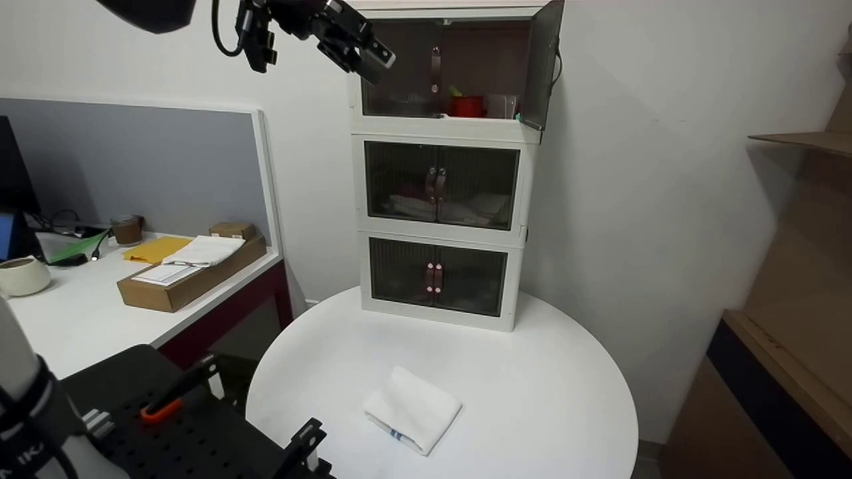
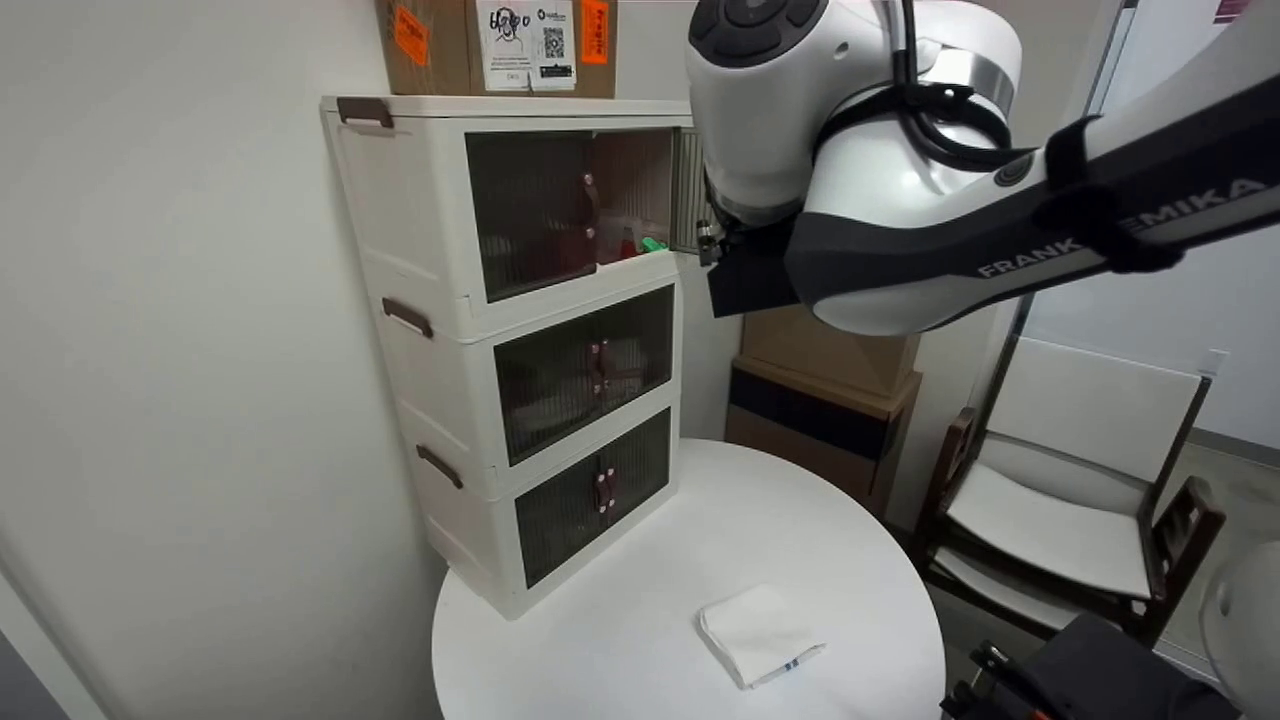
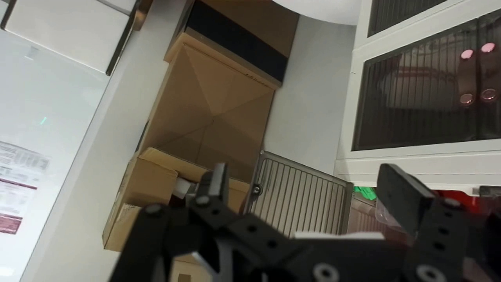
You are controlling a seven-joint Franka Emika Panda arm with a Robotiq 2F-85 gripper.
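Note:
Up in front of the top cabinet [image 1: 444,125], my gripper [image 1: 379,64] is open with nothing between its fingers. In the wrist view its two fingers [image 3: 218,181] stand wide apart, and the ribbed open door [image 3: 300,192] shows in the gap beyond them. The top cabinet's right door [image 1: 543,68] is swung out, while its left door [image 1: 397,68] is closed. Inside sit a red container [image 1: 467,106] and a clear cup [image 1: 501,106]. A folded white towel [image 1: 413,411] with a blue stripe lies flat on the round white table [image 1: 551,375].
The middle cabinet [image 1: 441,185] and bottom cabinet [image 1: 437,277] have their doors closed, with cloths dimly visible in the middle one. A cardboard box [image 2: 498,48] rests on top of the stack. Bare table surrounds the towel.

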